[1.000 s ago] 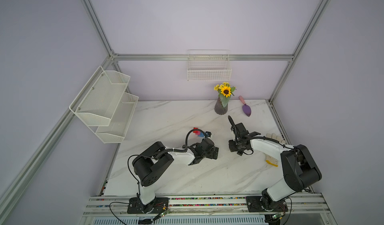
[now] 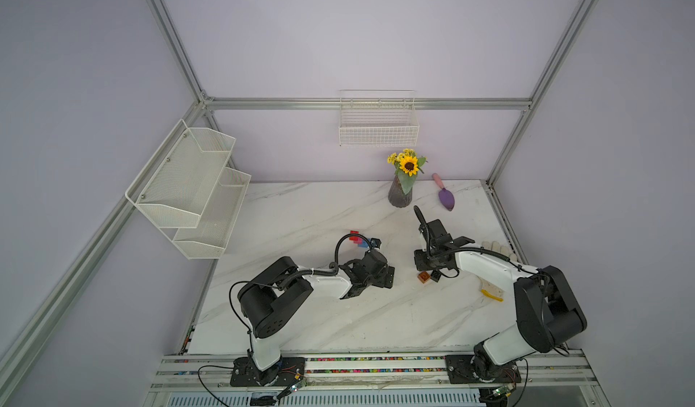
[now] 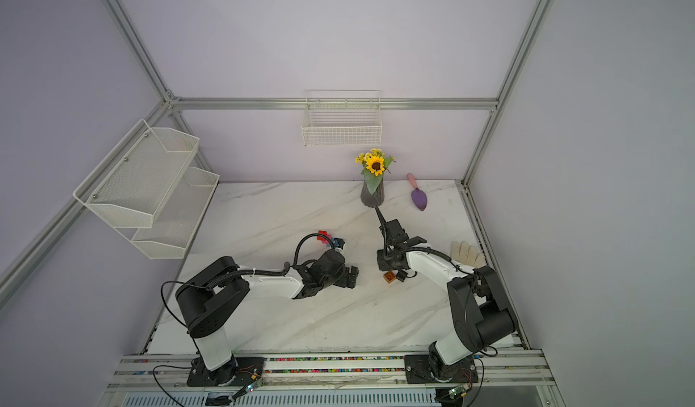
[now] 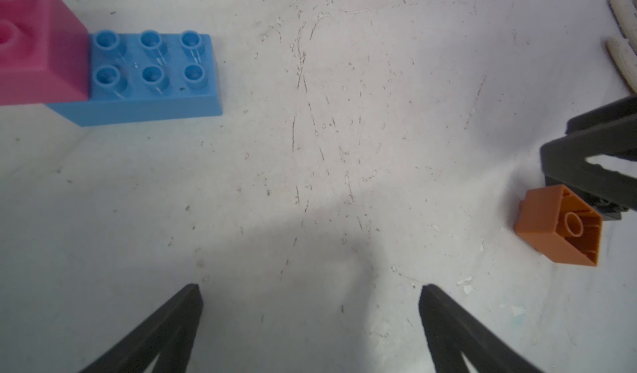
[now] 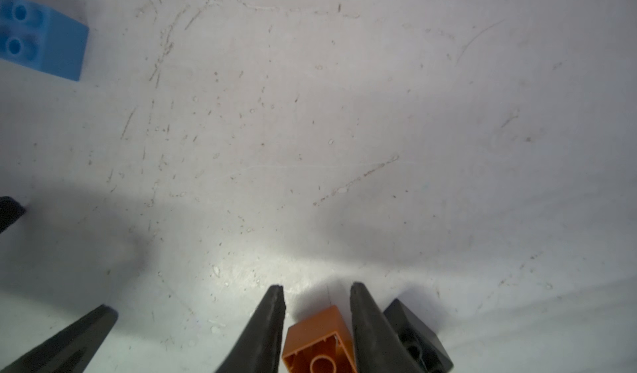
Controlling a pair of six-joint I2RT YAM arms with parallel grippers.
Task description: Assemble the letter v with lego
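Observation:
In the left wrist view a pink-red brick sits on the left end of a blue studded brick. An orange brick lies tipped over on the table with its hollow underside showing, beside a black brick. Fingers of my right gripper stand part open; the orange brick shows between and below them, the black one just right of them. From the left wrist view, those right fingers look above the orange brick. My left gripper is open and empty, over bare table.
A vase of sunflowers and a purple trowel stand and lie at the back. A pale glove is at the right, partly behind the right arm. The table's front middle is free.
The orange brick, hidden a second ago, now shows in front of my right gripper. The right arm has shifted slightly right. My left arm is nearly still.

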